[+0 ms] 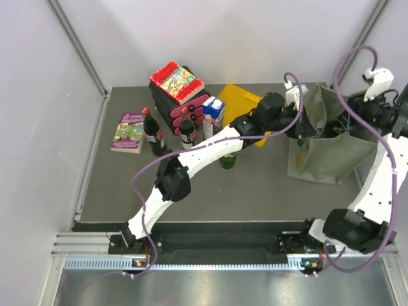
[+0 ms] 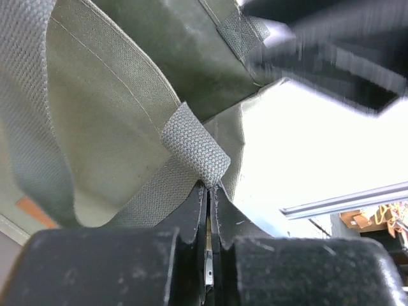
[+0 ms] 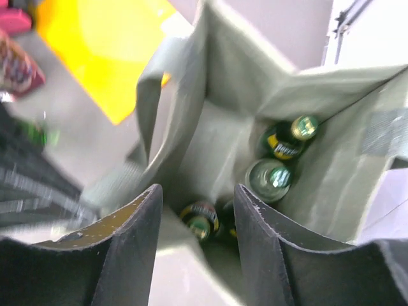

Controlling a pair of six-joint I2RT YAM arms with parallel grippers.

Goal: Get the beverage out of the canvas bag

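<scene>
The grey-green canvas bag (image 1: pixel 322 159) stands at the table's right end, its mouth spread wide. My left gripper is shut on the bag's woven strap (image 2: pixel 196 143), which is bunched at its fingertips. Above the mouth my right gripper holds its fingers apart, with nothing gripped between them. Inside the bag, the right wrist view shows a bottle with a yellow label (image 3: pixel 285 141), a green-capped bottle (image 3: pixel 269 180) beside it, and a dark bottle (image 3: pixel 200 220) seen through the gap. Another dark shape there is partly hidden by a right finger.
Two dark red-capped bottles (image 1: pixel 153 132), a blue-and-white carton (image 1: pixel 213 108) and a green bottle (image 1: pixel 227 160) stand left of the bag. A yellow folder (image 1: pixel 237 101) lies behind my left arm. The front middle of the table is clear.
</scene>
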